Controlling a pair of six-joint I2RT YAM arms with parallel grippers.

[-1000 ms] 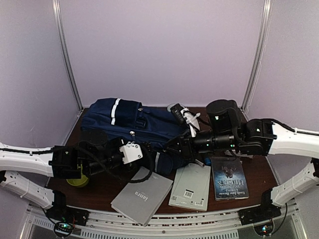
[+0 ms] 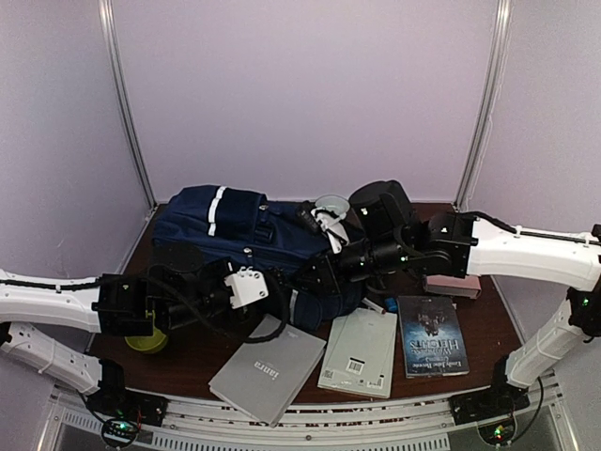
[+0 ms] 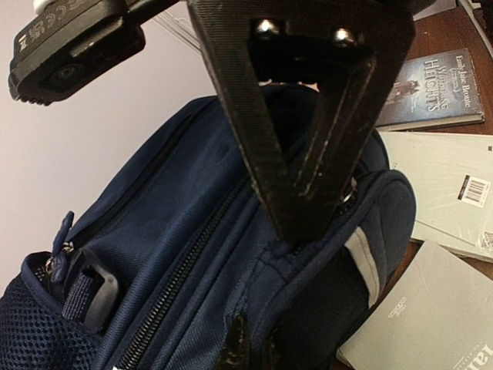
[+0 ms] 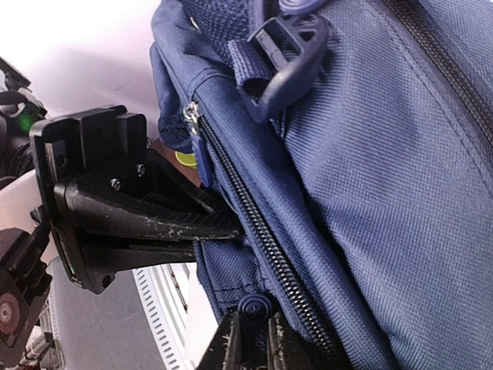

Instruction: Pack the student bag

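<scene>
The navy backpack (image 2: 192, 218) lies on its side across the back left of the table. My left gripper is shut on a fold of its fabric beside the zipper, and in the right wrist view the left fingers (image 4: 208, 227) pinch that edge below the zipper track (image 4: 258, 223). My right gripper is at the same edge, its fingertips apart on either side of a round blue zipper pull (image 4: 255, 306). From the left wrist view, the right gripper's finger (image 3: 300, 220) touches or nearly touches the bag near the zipper; the exact contact is hidden.
A grey notebook (image 2: 268, 371), a pale notebook (image 2: 361, 349) and a dark blue book (image 2: 432, 336) lie along the front. A pink item (image 2: 453, 286) sits behind the book. A yellow-green bowl (image 2: 146, 340) stands front left, and a white round thing (image 2: 332, 204) at the back.
My right arm has moved left in the top view, bringing its gripper close to the left one at the bag. The left arm, the bag and the books have stayed put.
</scene>
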